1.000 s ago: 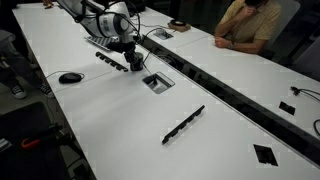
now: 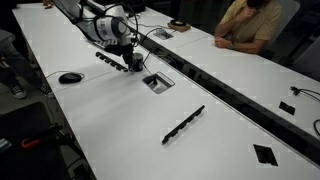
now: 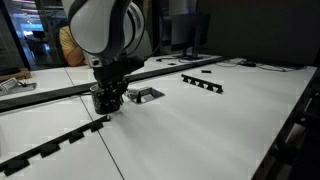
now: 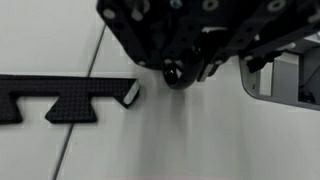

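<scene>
At the far end of the white table, my gripper [image 2: 129, 64] is low over the surface, beside a dark, rounded container-like object [image 2: 138, 62]. In exterior view 2 the dark object [image 3: 105, 98] is at the fingers, partly hidden by the arm. The wrist view shows a dark rounded piece [image 4: 180, 74] between the fingers, and the gripper looks shut on it; its full shape is hidden. A silver tray [image 2: 168, 86] with something dark inside stands close by, its edge also showing in the wrist view.
A black toothed strip [image 4: 85, 87] lies beside the gripper; another strip [image 2: 183, 124] rests farther along the table. A dark mouse-like object [image 2: 70, 78] is near the table's edge. A person [image 2: 246, 22] sits behind the far table. Much of the near white surface is clear.
The arm and gripper have shifted slightly leftward and lower in exterior view 1, near the dark object. The tray and strips have stayed in place.
</scene>
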